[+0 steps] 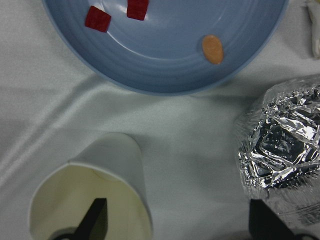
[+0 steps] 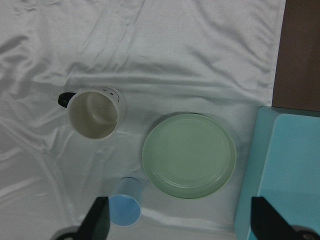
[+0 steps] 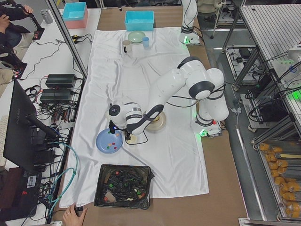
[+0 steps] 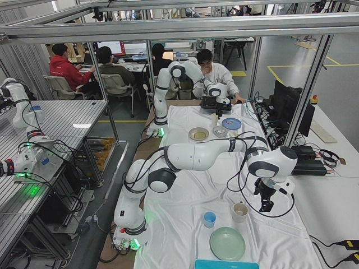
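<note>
A blue plate (image 3: 104,141) with small red pieces and an orange bit (image 1: 212,49) has a white cup (image 1: 115,157) beside it. A crumpled foil item (image 1: 280,145) lies right of the cup. My left gripper is open over the cup's right side. My right gripper is open, high over a green plate (image 2: 189,155), a mug (image 2: 93,114) and a blue cup (image 2: 125,209).
A black lined tray (image 3: 122,186) stands at the near end of the cloth, a turquoise bin (image 3: 138,21) at the far end. A beige plate (image 3: 157,125) sits beside the left gripper. Mid cloth is clear.
</note>
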